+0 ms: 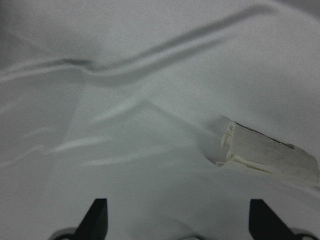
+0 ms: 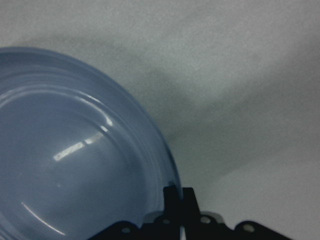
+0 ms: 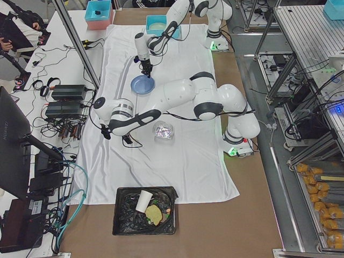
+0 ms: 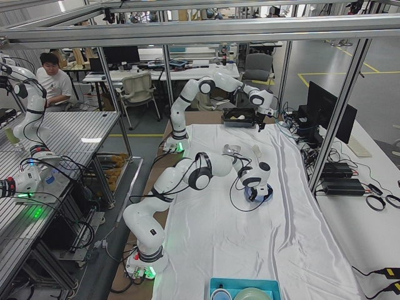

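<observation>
My right gripper is shut on the rim of a blue plate, which lies on the white cloth; in the camera left view that gripper is at the plate's far edge. My left gripper is open above the cloth, with a pale crumpled roll-like piece lying below it to the right in the left wrist view. A clear container with shiny contents sits mid-cloth, near the left arm.
A black bin with a white cup and food-like items stands beyond the cloth's edge at the left arm's side. A teal box holding dishes stands at the right arm's side. The cloth between has open areas.
</observation>
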